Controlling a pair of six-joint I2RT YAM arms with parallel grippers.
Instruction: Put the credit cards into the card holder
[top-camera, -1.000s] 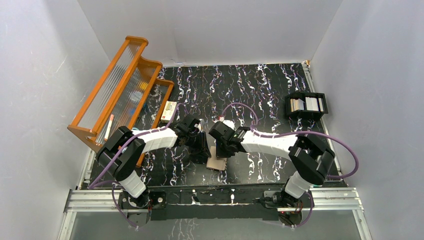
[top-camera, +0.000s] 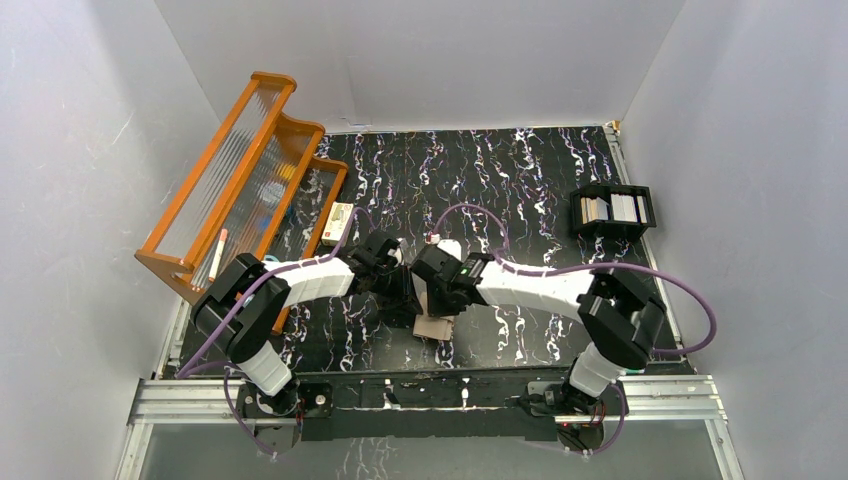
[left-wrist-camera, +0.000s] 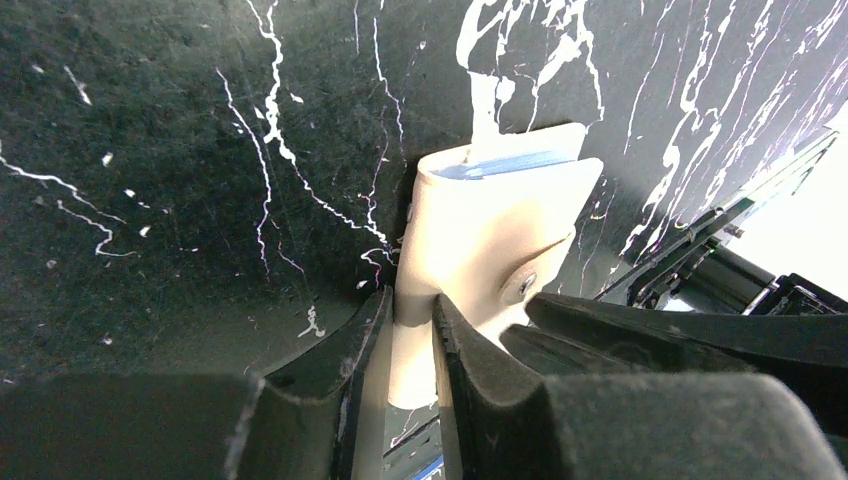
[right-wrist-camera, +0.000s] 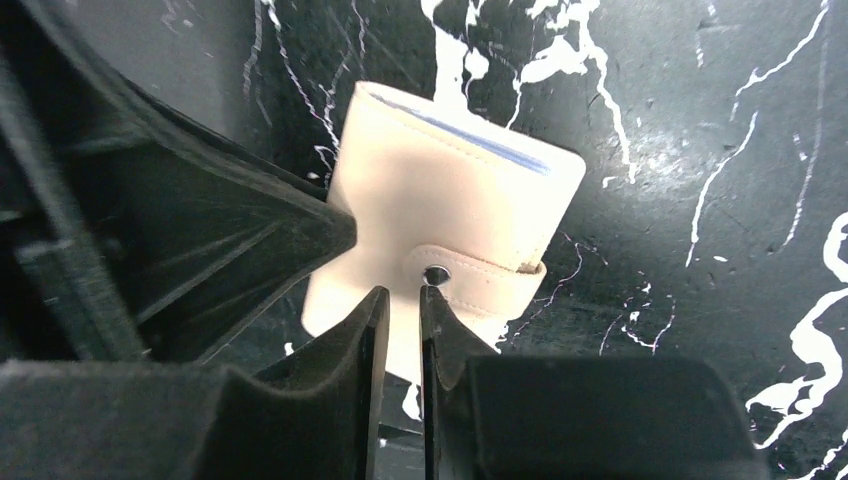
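Observation:
A beige leather card holder with a snap strap and blue inner sleeves lies on the black marble surface between both grippers. My left gripper is at the holder's left edge, its fingertips close together on that edge. My right gripper is over the snap flap, fingertips a small gap apart; whether anything is between them I cannot tell. The dark body of the other gripper reaches into each wrist view. Light card-like pieces sit in a black box at the right; whether they are credit cards is unclear.
The black box stands at the right edge. An orange slatted wooden rack fills the left, with a small cream box beside it. The back middle of the surface is clear.
The right arm's head has shifted very slightly left over the holder. The left arm and the holder look practically unchanged.

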